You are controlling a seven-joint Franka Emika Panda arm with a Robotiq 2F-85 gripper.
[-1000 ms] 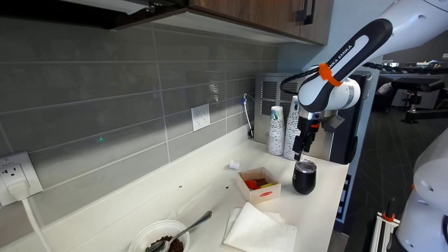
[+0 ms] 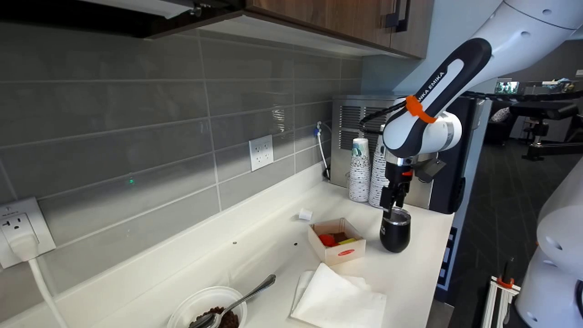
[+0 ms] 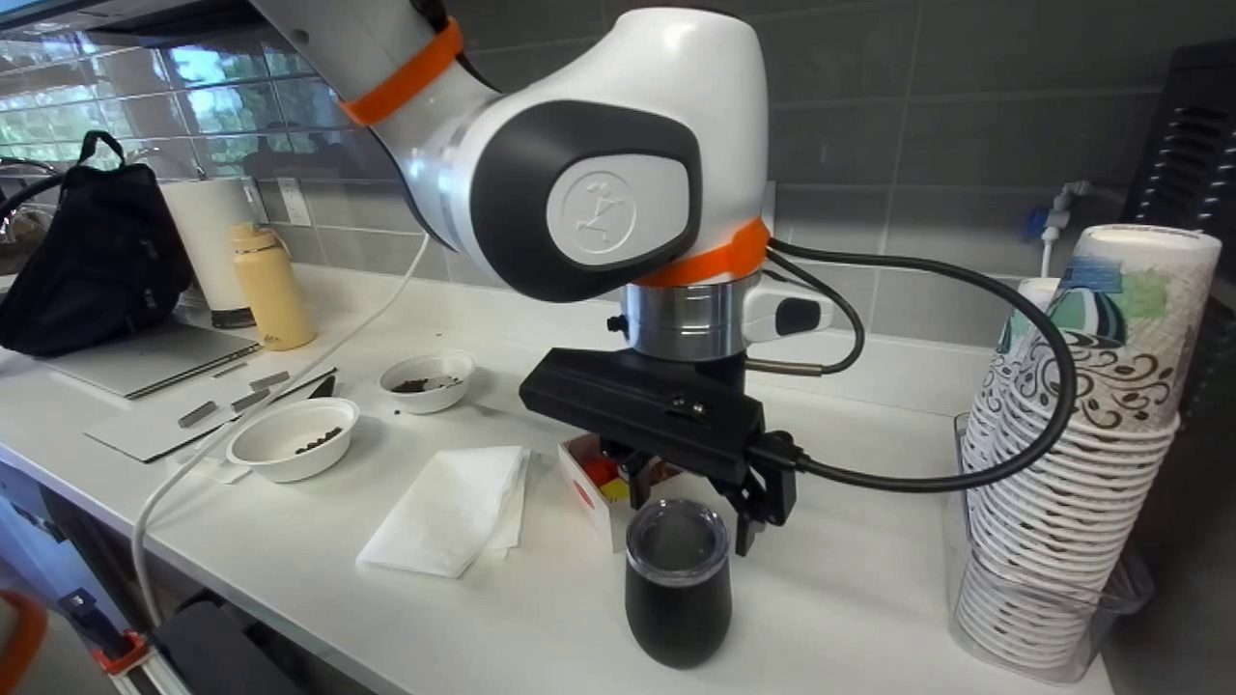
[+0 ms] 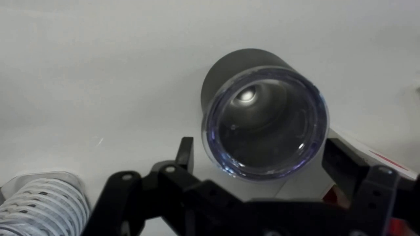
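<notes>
A black tumbler (image 2: 395, 234) with a clear lid stands upright on the white counter near its front edge. In the wrist view, the tumbler (image 4: 262, 126) shows from above, its rim lying ahead of and between the two spread fingers. My gripper (image 3: 692, 510) is open just behind the tumbler (image 3: 679, 602), fingertips around lid height, holding nothing. Whether a finger touches the rim cannot be told. Beside the tumbler, a small open box (image 2: 336, 247) holds red, brown and yellow packets.
Stacked paper cups (image 3: 1072, 463) stand in a clear holder near the coffee machine. Folded white napkins (image 3: 452, 510) lie next to the box. White bowls (image 3: 295, 440) with dark bits, a yellow bottle (image 3: 272, 290) and a backpack (image 3: 98, 255) sit farther along the counter.
My gripper has come down and slightly left in exterior view 1, from above the tumbler to its lid height. The tumbler and the box have not moved.
</notes>
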